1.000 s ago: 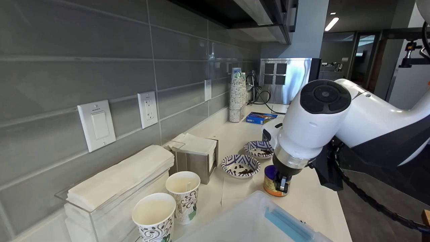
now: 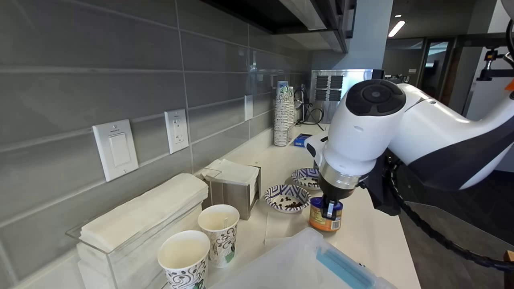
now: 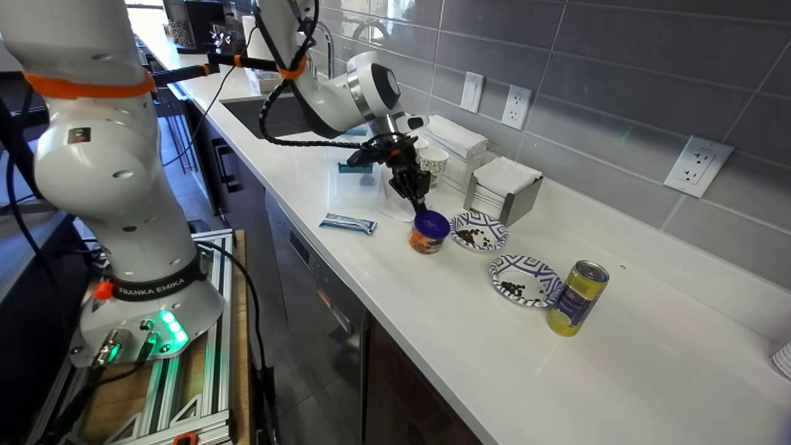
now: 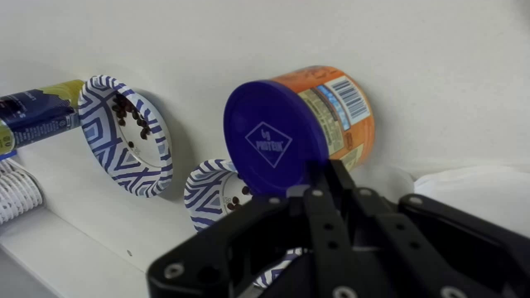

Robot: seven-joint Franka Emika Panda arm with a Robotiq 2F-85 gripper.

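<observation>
An orange canister (image 2: 323, 224) with a purple lid stands on the white counter, below the arm. My gripper (image 2: 330, 210) reaches down to it from above. In the wrist view, the purple lid (image 4: 268, 136) faces the camera and the canister's orange label (image 4: 348, 111) shows behind it. There my gripper is shut on the canister at the edge of its lid, with the fingers close together; the exact contact is partly hidden. From the other side, the canister (image 3: 426, 241) is close beside a patterned bowl and touches or nearly touches the counter.
Two patterned paper bowls (image 3: 480, 231) (image 3: 524, 280) hold small dark pieces. A yellow-and-blue can (image 3: 578, 298) stands by the farther bowl. Paper cups (image 2: 219, 235), a napkin holder (image 2: 233, 185), a clear plastic bin (image 2: 294, 262) and a wrapped bar (image 3: 348, 223) lie around. The counter beyond the can holds a stack of paper cups and a blue box.
The arm and gripper have shifted left in exterior view 1, and the canister has moved slightly the same way. The bowls, cups and napkins have stayed put.
</observation>
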